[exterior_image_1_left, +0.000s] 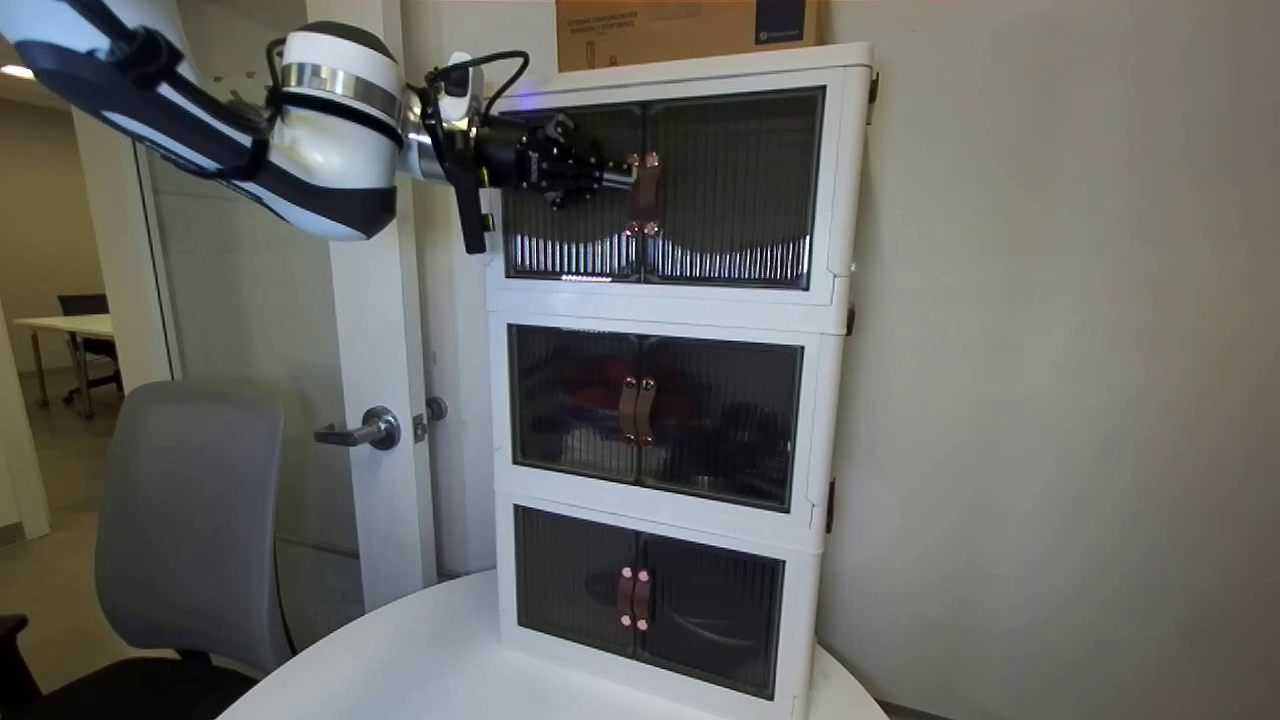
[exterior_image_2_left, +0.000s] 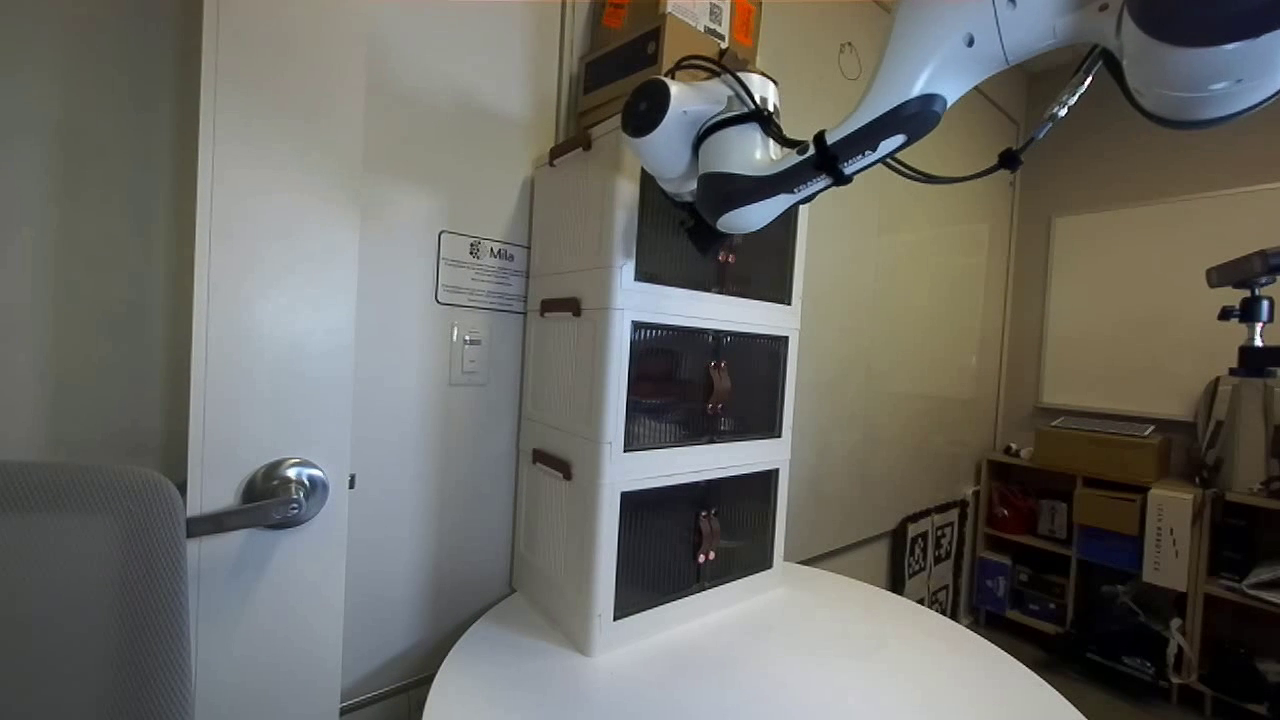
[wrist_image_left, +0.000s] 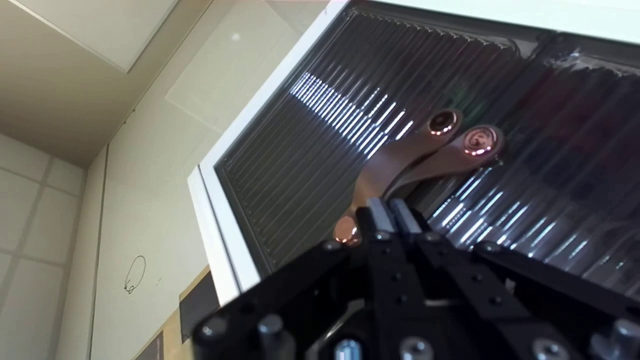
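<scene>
My gripper is at the top compartment of the white cabinet (exterior_image_1_left: 660, 306), its fingers close together. In the wrist view, one brown leather handle (wrist_image_left: 447, 162) runs down to the fingertips, and the fingers are shut on it; the exact pinch is partly hidden. The other leather handle (wrist_image_left: 384, 165) lies right beside it, outside the fingers. In exterior view 1 the gripper (exterior_image_1_left: 626, 178) reaches the handle pair from the left. Both dark ribbed top doors, the left door (exterior_image_1_left: 564, 246) and the right door (exterior_image_1_left: 738, 180), look closed. The arm hides much of them in exterior view 2.
Below are two more compartments with closed doors, the middle door (exterior_image_1_left: 732, 420) and the bottom door (exterior_image_1_left: 720, 624). A cardboard box (exterior_image_1_left: 684, 34) rests on top. The cabinet stands on a round white table (exterior_image_2_left: 840, 648). A chair (exterior_image_1_left: 186, 516) is to the left.
</scene>
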